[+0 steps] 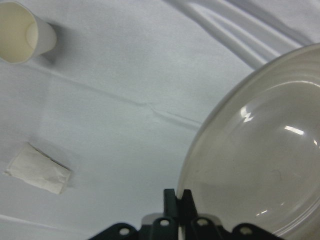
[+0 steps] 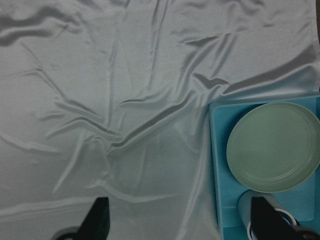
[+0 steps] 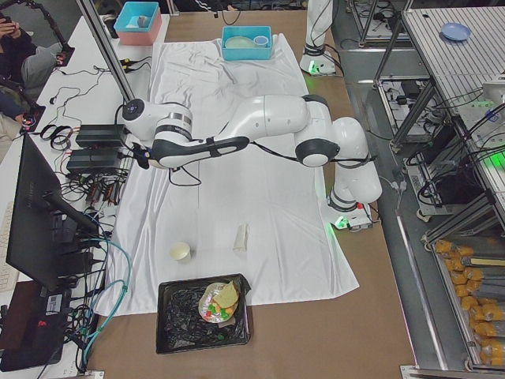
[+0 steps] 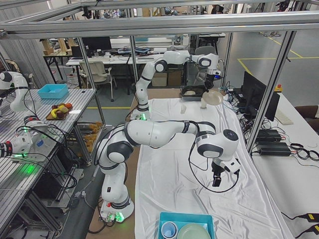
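Observation:
My left gripper is shut on the rim of a cream plate point(image 1: 255, 145), which fills the right of the left wrist view and shows raised in the right camera view point(image 4: 212, 97). Below it on the cloth are a paper cup point(image 1: 45, 37) and a folded pale packet point(image 1: 37, 170). My right gripper is open with nothing between its fingers, above the cloth beside a blue bin point(image 2: 215, 150) holding a green plate point(image 2: 272, 147) and a cup point(image 2: 245, 205).
A black tray point(image 3: 177, 332) with a plate of food point(image 3: 218, 303) stands at the near end of the cloth. A monitor and cables line the left side. Much of the middle cloth is clear.

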